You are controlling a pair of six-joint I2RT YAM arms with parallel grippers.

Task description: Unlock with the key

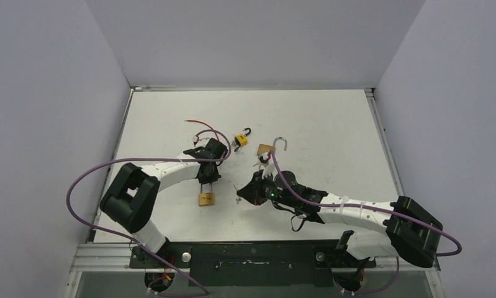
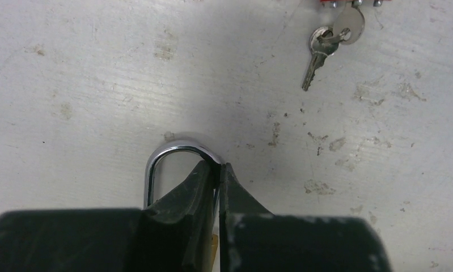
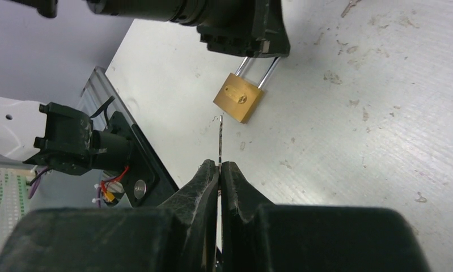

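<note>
A brass padlock (image 1: pixel 206 199) lies flat on the white table with its marked face up; in the right wrist view its body (image 3: pixel 238 98) is fully visible. My left gripper is shut on the right side of the steel shackle (image 2: pixel 181 144), near the top of its curve. Held upright by my shut right gripper is a thin key (image 3: pixel 220 136), seen nearly edge-on and pointing toward the padlock. Between the key and the padlock there is a gap in the top view.
A red lock (image 1: pixel 220 153) with a red cable is partly hidden behind the left arm. Its keys (image 2: pixel 321 48) lie above the shackle. A yellow lock (image 1: pixel 241 140) and another brass padlock (image 1: pixel 266 149) stand farther back. The table's right side is clear.
</note>
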